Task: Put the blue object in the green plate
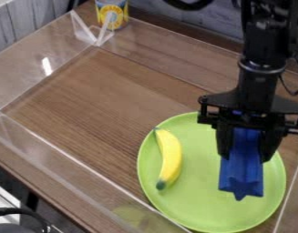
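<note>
A blue object (241,168), long and box-like, hangs upright below my black gripper (245,136), which is shut on its upper end. Behind and under it in the view lies the green plate (200,205), on the right side of the table. The object's lower end appears over the plate's right half; whether it touches the surface I cannot tell. On the plate's left part rests a yellow banana (169,159) with a dark tip. The gripper's body covers the plate's upper right part.
A can (112,14) with a yellow and blue label stands at the far back, with clear plastic beside it. Transparent walls edge the table's left and front. Bare wooden table (97,105) fills the left and middle.
</note>
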